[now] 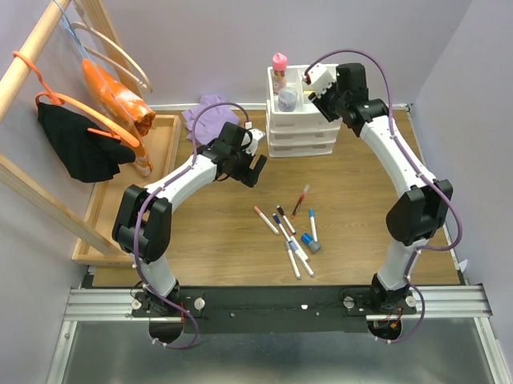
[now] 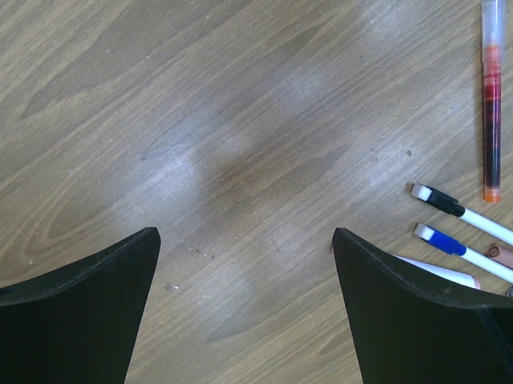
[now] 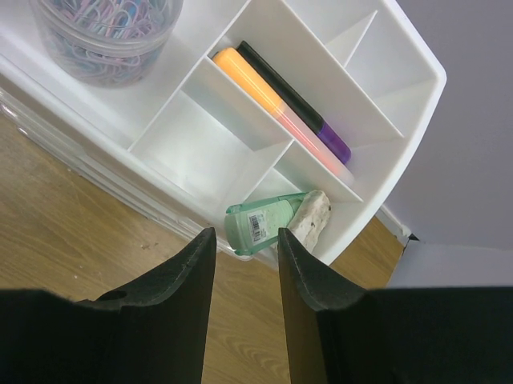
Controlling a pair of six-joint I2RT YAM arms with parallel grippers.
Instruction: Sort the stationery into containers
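In the top view, several pens and markers lie loose on the wooden table, with a blue-capped item among them. My left gripper stands open and empty over bare table, left of a red-and-black pen. At the back is the white organizer. My right gripper is above its front right corner, fingers apart. Beyond the fingertips, a green labelled item and a whitish eraser-like piece rest in a small front compartment. An orange marker and a black-and-purple one share another compartment.
A clear tub of paper clips and a pink-topped bottle occupy the organizer's left side. Purple cloth lies left of it. A wooden rack with hangers fills the left side. The table's right part is clear.
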